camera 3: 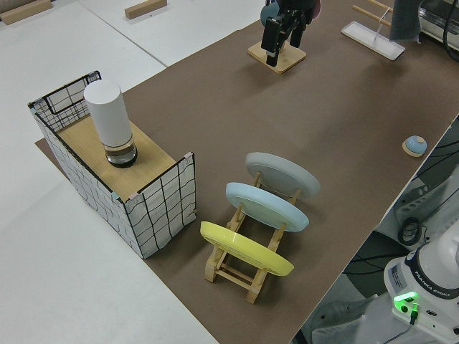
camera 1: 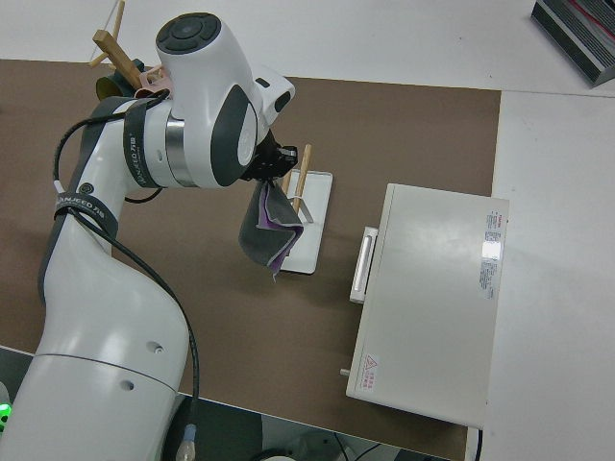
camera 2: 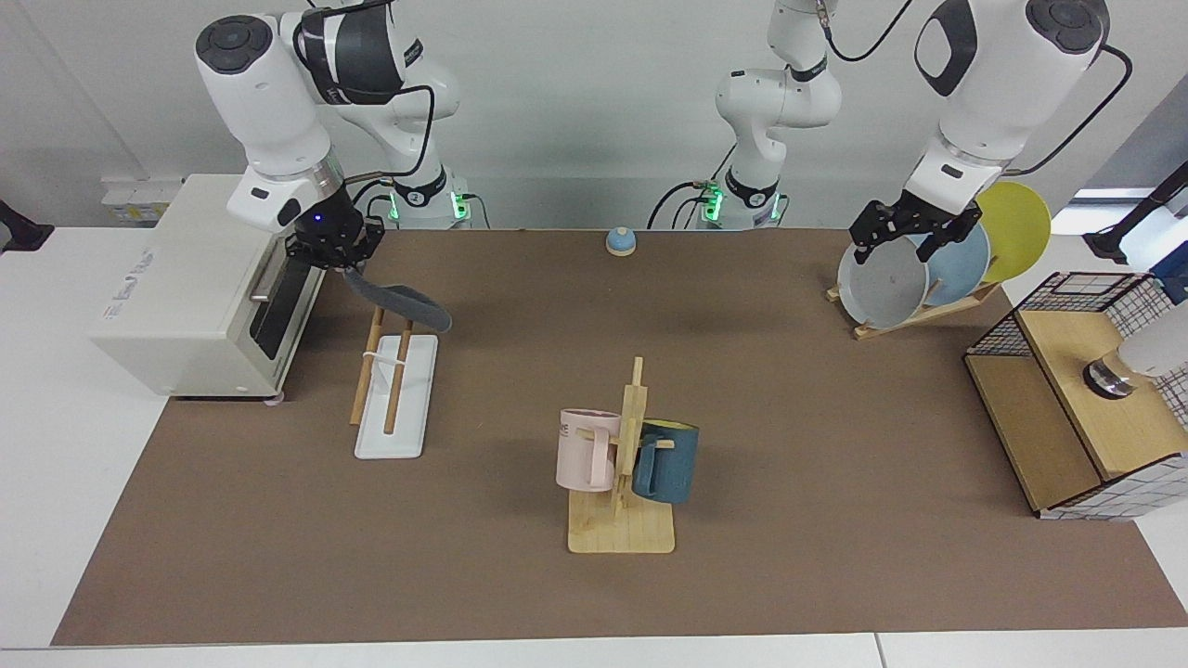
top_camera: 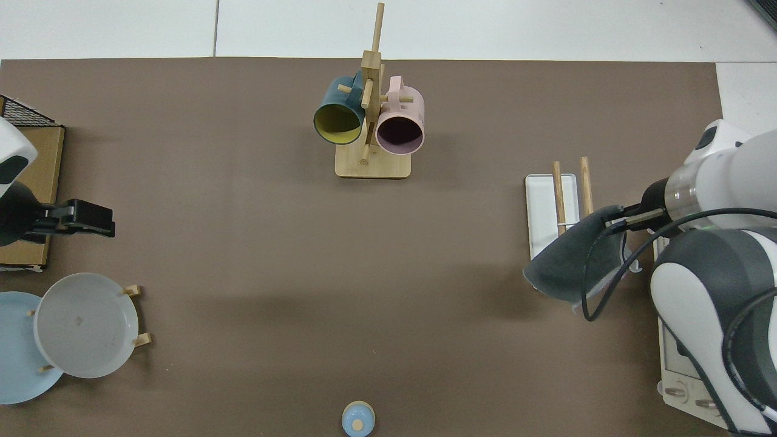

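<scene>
My right gripper (camera 1: pixel 271 165) is shut on a dark grey cloth mitt (camera 1: pixel 266 226) with purple lining, hanging just above and beside a white stand (camera 2: pixel 372 443) with two wooden pegs (top_camera: pixel 587 182). In the top view the mitt (top_camera: pixel 562 263) partly covers that stand. My left gripper (top_camera: pixel 90 218) hangs at the left, by the wooden shelf and above the plate rack; whether its fingers are open is hard to tell.
A mug tree (top_camera: pixel 372 167) with blue and pink mugs stands at the back. Plates (top_camera: pixel 85 325) sit in a rack at left, a small blue object (top_camera: pixel 357 420) at front, and a white oven (camera 2: pixel 178 311) beside the stand. The middle is clear.
</scene>
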